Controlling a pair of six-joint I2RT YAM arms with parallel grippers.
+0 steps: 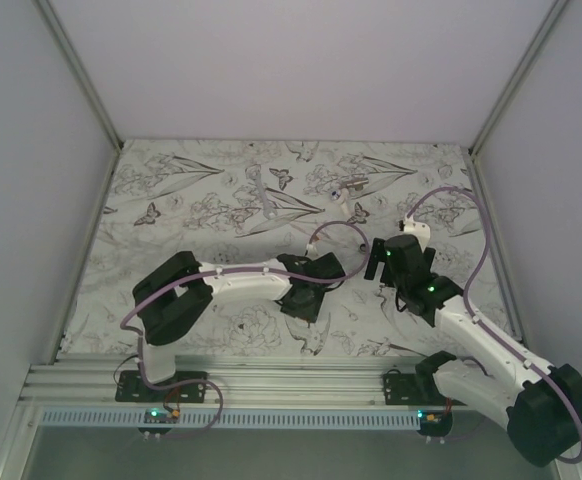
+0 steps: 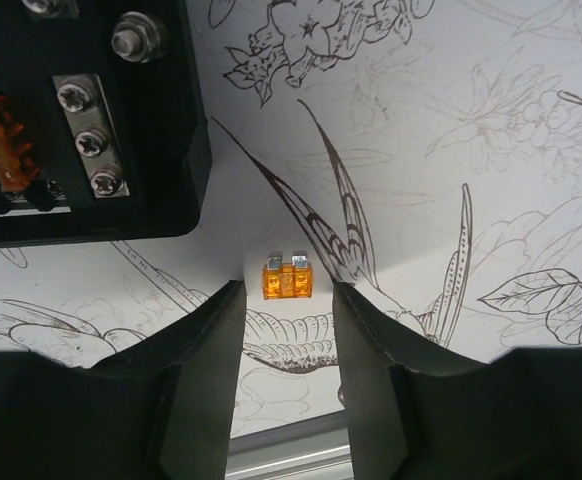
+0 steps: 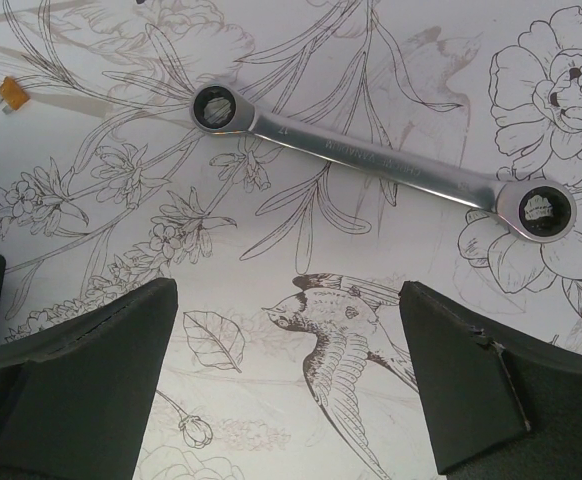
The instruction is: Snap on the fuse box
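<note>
In the left wrist view a small orange fuse (image 2: 286, 281) with two metal prongs lies on the patterned table, between the fingertips of my left gripper, which stands part open around it. The black fuse box (image 2: 146, 180), with screws and coloured fuses, sits just up and left of it. From above, my left gripper (image 1: 309, 305) is low at the table's front middle, hiding most of what is under it. My right gripper stands open over bare table in the right wrist view, nothing between its fingers.
A double-ended wrench (image 3: 371, 158) and a small orange piece (image 3: 13, 93) lie under the right wrist camera. Further pale tools (image 1: 266, 200) lie at the back middle. The side walls and front rail (image 1: 271, 390) bound the space.
</note>
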